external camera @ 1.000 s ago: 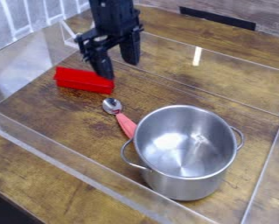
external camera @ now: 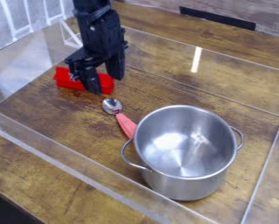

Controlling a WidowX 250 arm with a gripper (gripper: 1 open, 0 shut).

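My black gripper (external camera: 96,68) hangs from the top of the view over a red block (external camera: 70,79) at the upper left, hiding part of it. Its fingers point down; how far apart they stand is hard to make out. A spoon with a pinkish-red handle (external camera: 122,121) and a metal head lies just below and right of the block. A large steel pot (external camera: 186,179) with two side handles stands at the lower right, beside the spoon's handle.
Clear plastic walls edge the wooden work surface (external camera: 48,166). The upper right and lower left of the surface are clear.
My gripper has moved down and left, coming lower over the red block. The block, spoon and pot have not visibly moved.
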